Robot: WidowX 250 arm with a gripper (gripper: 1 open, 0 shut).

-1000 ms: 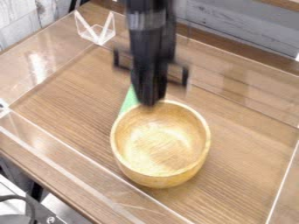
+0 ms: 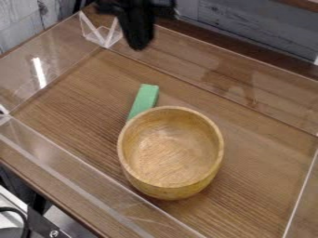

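Note:
My gripper [image 2: 134, 37] hangs blurred and dark at the top centre of the camera view; I cannot make out its fingers. Below it a light wooden bowl [image 2: 170, 153] stands on the wooden surface, empty. A green block [image 2: 144, 100] lies just behind the bowl, to its upper left, apart from the gripper.
A clear plastic piece [image 2: 102, 30] stands at the top left. The wooden floor [image 2: 248, 93] is bare to the right and left, bounded by walls and edges. A black cable lies at the bottom left.
A second ago my gripper was low over the bowl and green block; now it is higher, toward the top of the view.

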